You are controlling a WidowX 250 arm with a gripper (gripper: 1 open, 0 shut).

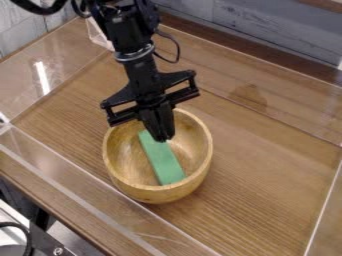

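My black gripper (pixel 158 128) points down over the back half of a round tan bowl (pixel 190 180), its fingertips low at the bowl's opening. The fingers look close together, with nothing visible between them. A green rectangular block (pixel 166 164) lies inside the bowl, just below the fingertips and running toward the front; whether the fingertips touch its back end I cannot tell.
The wooden table (pixel 261 175) is bare to the right of and behind the bowl. Its left edge runs diagonally along the front left, with dark hardware beyond. A grey-blue wall (pixel 261 35) stands at the back.
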